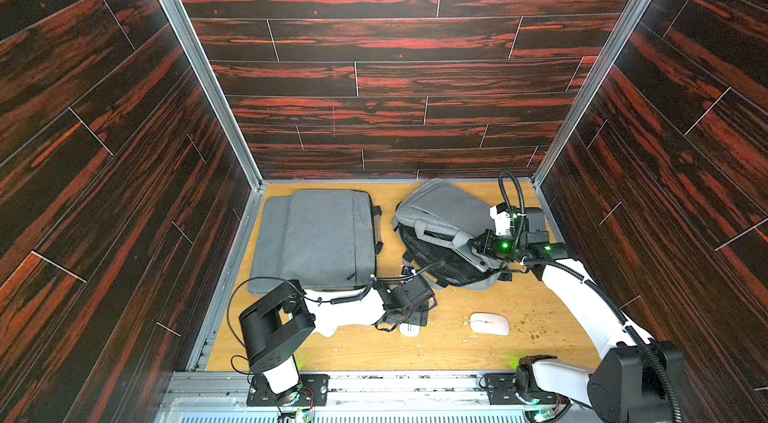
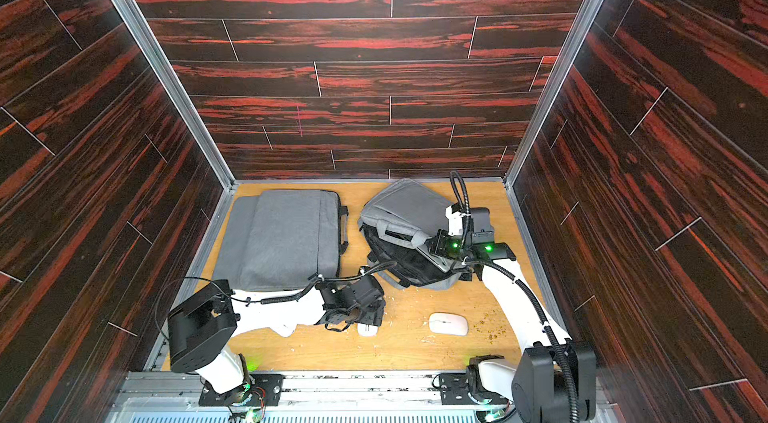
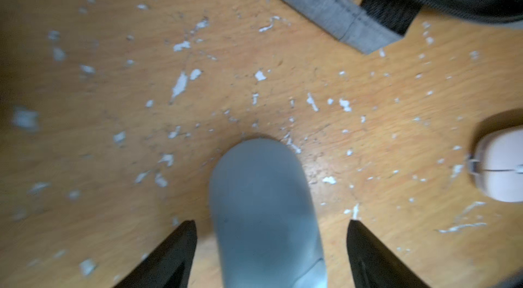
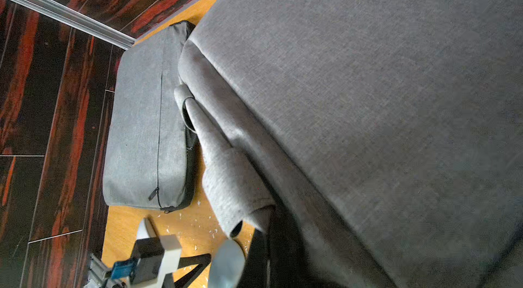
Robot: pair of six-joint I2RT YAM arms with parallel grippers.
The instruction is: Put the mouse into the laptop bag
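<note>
A blue-grey mouse [image 3: 261,179] lies on the table between the spread fingers of my left gripper. Bare table shows on both sides of it, so the fingers look clear of its flanks. From above, just its pale end [image 1: 409,330] sticks out past the gripper. A second, pinkish-white mouse [image 1: 489,323] rests on the table further right. The grey laptop bag [image 1: 448,203] at the back right gapes, its black inside [image 1: 440,259] showing. My right gripper [image 1: 480,245] is at the bag's mouth, shut on its fabric edge [image 4: 234,192]; its fingertips are mostly hidden there.
Another grey bag [image 1: 324,235] lies flat and closed at the back left, close behind my left arm. A strap [image 3: 337,12] from the open bag reaches onto the table near the blue-grey mouse. Bare table [image 1: 448,351] lies around both mice.
</note>
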